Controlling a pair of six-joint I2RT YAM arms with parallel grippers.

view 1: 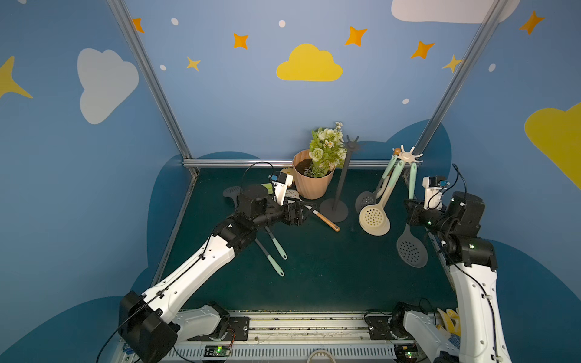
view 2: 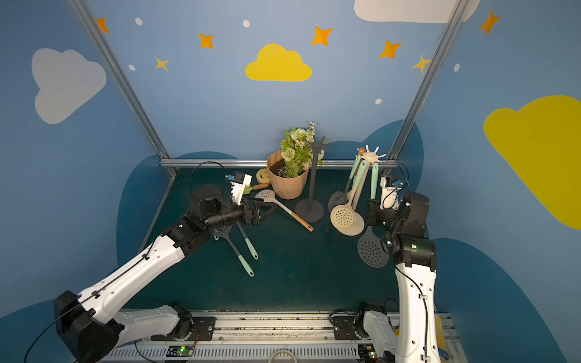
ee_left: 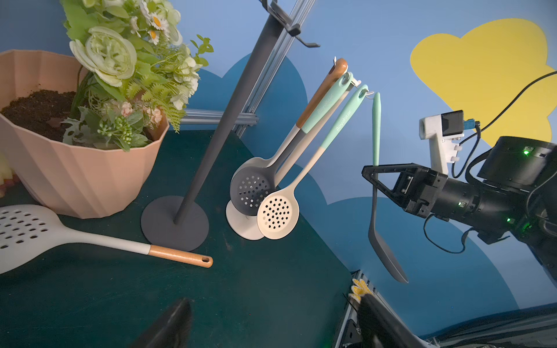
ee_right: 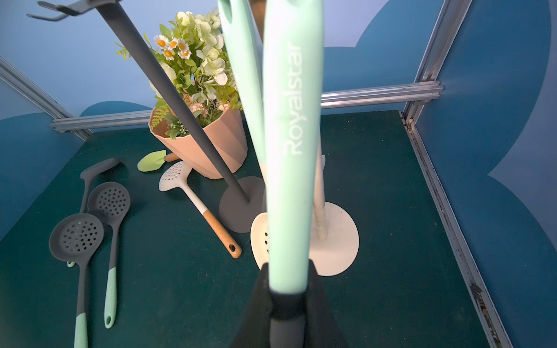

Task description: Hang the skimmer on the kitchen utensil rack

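Observation:
My right gripper is shut on the grey skimmer, gripping where its mint handle meets the dark shaft. The skimmer hangs nearly upright, perforated head down and clear of the table. Its handle top is close to the hooks of the cream rack at the back right; whether its hole is over a hook cannot be told. Several utensils hang on that rack, among them a cream skimmer. Over the middle of the table, my left gripper stands open, with nothing between its fingers.
A dark grey rack stands empty beside the flower pot. A white skimmer with a wooden handle lies before them. Several grey utensils with mint handles lie at the left. The front right of the table is bare.

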